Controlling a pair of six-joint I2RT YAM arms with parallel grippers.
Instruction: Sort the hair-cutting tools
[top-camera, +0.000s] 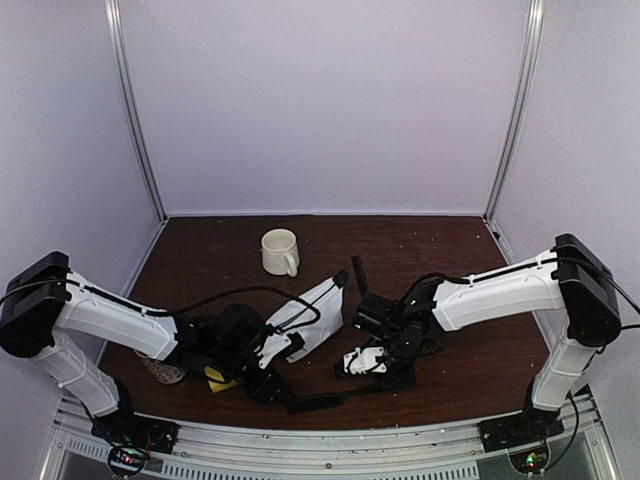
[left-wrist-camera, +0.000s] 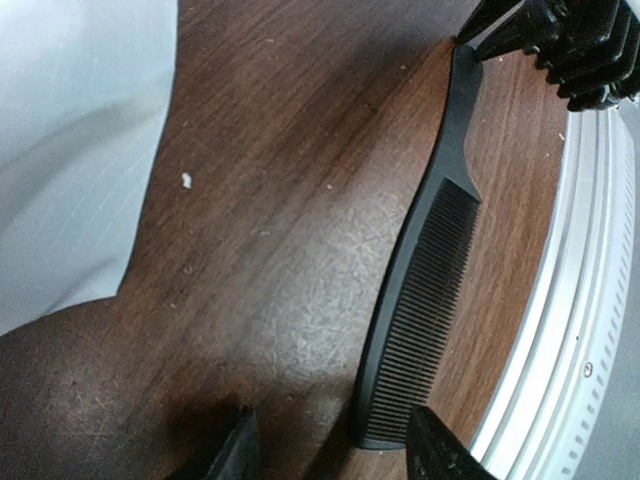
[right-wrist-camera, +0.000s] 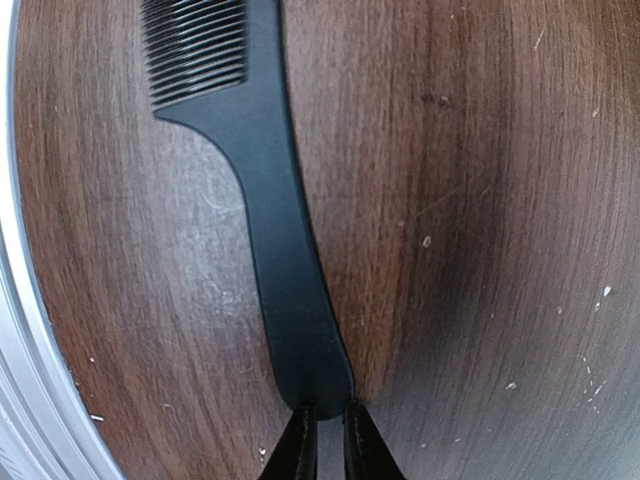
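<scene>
A black comb with a long handle lies on the wooden table near its front edge, also seen as the comb (right-wrist-camera: 285, 250) in the right wrist view. My right gripper is at the rounded end of the handle, its fingertips close together at that end, partly open. My left gripper is open, over the comb's toothed end, whose tip lies by its right finger. In the top view both grippers are low over the front of the table, largely hidden by their own arm housings.
A white mug (top-camera: 279, 250) stands at the back. A white sheet (top-camera: 320, 320), a second dark strip (top-camera: 360, 276), a yellow item (top-camera: 220, 385) and a container (top-camera: 160, 368) behind the left arm share the table. The metal front rail (left-wrist-camera: 590, 250) borders the comb.
</scene>
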